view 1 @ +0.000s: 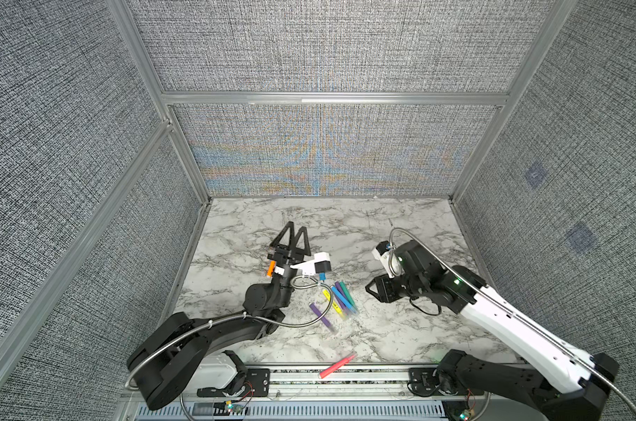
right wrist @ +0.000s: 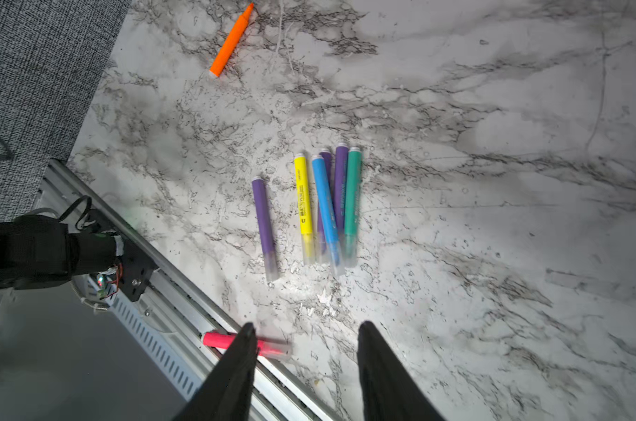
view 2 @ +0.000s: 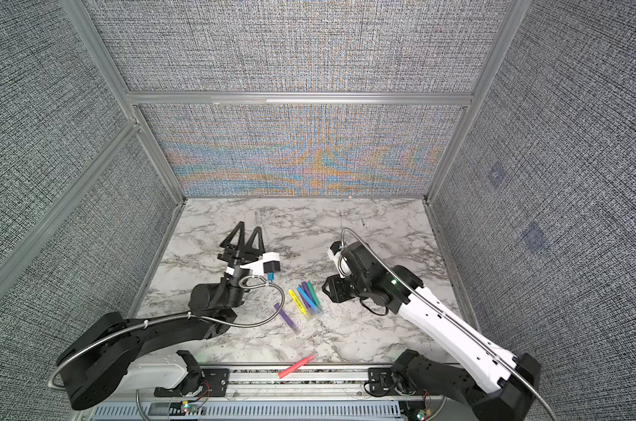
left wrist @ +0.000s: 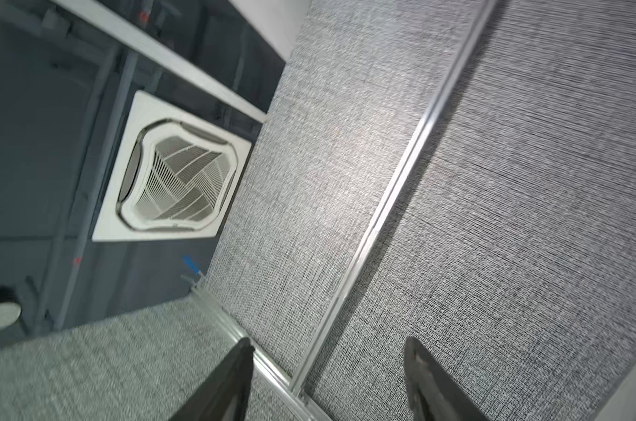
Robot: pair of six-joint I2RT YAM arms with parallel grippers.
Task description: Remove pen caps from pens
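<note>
Several capped pens lie clustered mid-table: yellow [right wrist: 304, 196], blue [right wrist: 325, 196], green [right wrist: 353, 196] and purple, with another purple pen [right wrist: 262, 217] apart. An orange pen [right wrist: 228, 43] lies farther off. A red pen [view 1: 335, 366] lies at the front edge. My left gripper [view 1: 292, 230] is tilted up, fingers apart and empty; in the left wrist view [left wrist: 326, 372] only walls and ceiling show behind it. My right gripper hangs over the table right of the cluster, fingers apart, nothing held.
The marble table [view 2: 395, 224] is bordered by fabric walls and a metal front rail [view 1: 346, 375]. The back of the table and its right part behind the right arm are clear.
</note>
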